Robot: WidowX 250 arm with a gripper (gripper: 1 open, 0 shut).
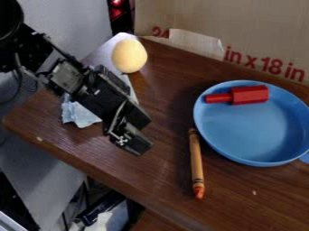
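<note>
The black gripper (128, 135) hangs over the left part of the wooden table, left of an orange crayon (196, 167); whether its fingers are open or shut is hard to tell. Right of the crayon, a blue pan (251, 140) holds a red cylindrical object (248, 94). A pale yellow egg-shaped object (129, 55) sits at the back left, with a whitish cloth (76, 113) partly hidden behind the arm.
A cardboard box (229, 27) stands along the back. The table's left edge drops away beside the arm. Bare tabletop (145, 189) lies at the front and middle.
</note>
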